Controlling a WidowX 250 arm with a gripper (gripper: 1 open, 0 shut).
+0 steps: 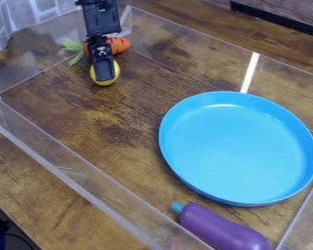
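Note:
My gripper [103,68] hangs at the upper left, pointing down over a yellow round object [105,78], which it partly covers; I cannot tell whether it is shut on it. An orange carrot [117,45] with pale green leaves [70,47] lies just behind the gripper, partly hidden by it.
A large blue plate [238,146] fills the right middle. A purple eggplant [222,227] lies near the bottom right. Clear plastic walls border the wooden surface. The middle left of the surface is bare.

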